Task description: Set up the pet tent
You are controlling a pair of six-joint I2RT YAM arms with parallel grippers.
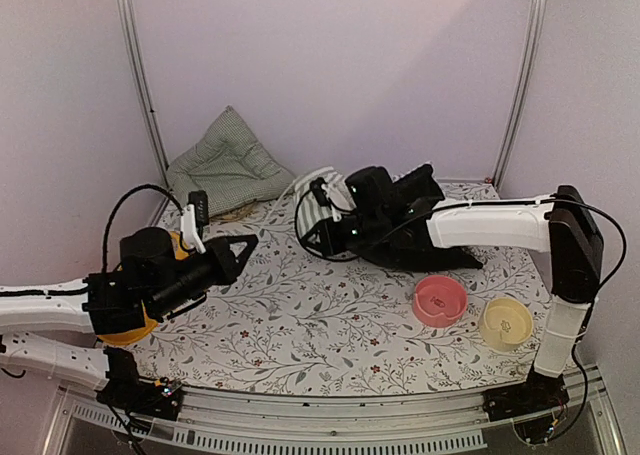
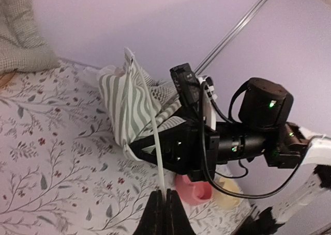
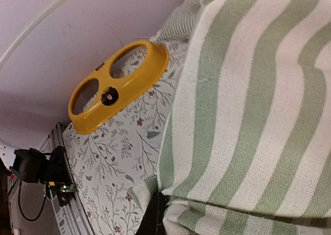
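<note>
The pet tent lies bunched at the back centre, with green-and-white striped cloth [image 1: 312,207] and a dark panel [image 1: 430,247] spread out under my right arm. My right gripper is shut on a fold of the striped cloth [image 3: 248,100], which fills much of the right wrist view. From the top of the cloth a thin white cord [image 2: 150,103] runs taut down to my left gripper, whose fingers are shut on it. In the top view the left gripper [image 1: 248,247] hovers left of the tent. Most of the tent's far side is hidden.
A grey-green cushion [image 1: 228,165] leans in the back left corner. The yellow two-hole bowl stand [image 3: 119,85] lies at the left, mostly under my left arm. A pink bowl [image 1: 440,301] and a cream bowl [image 1: 506,324] stand front right. The front middle mat is clear.
</note>
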